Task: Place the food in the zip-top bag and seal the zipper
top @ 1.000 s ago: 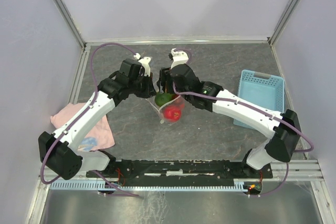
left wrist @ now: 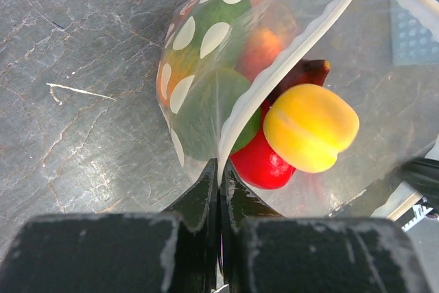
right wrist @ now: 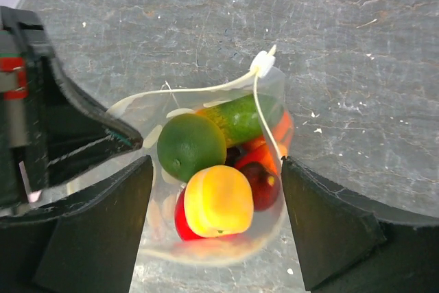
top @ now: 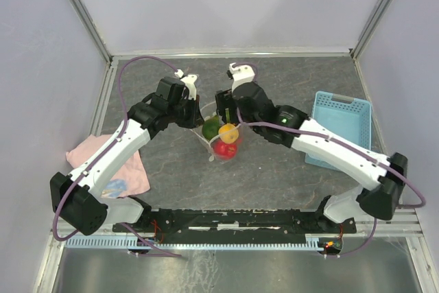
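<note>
A clear zip top bag with white dots stands on the table with its mouth open. My left gripper is shut on its rim. Inside lie a yellow fruit on top, a dark green round fruit, a cucumber-like green piece, a red tomato-like piece and a dark red piece. My right gripper is above the bag's mouth, its fingers spread apart and empty. The white zip slider sits at the far corner of the opening.
An empty light blue basket stands at the right. A pink cloth lies at the left. Bare grey table shows in front of the bag and to its right.
The right gripper has drawn back a little toward the right, and the yellow fruit now shows in the bag, free of its fingers. The left arm has stayed still.
</note>
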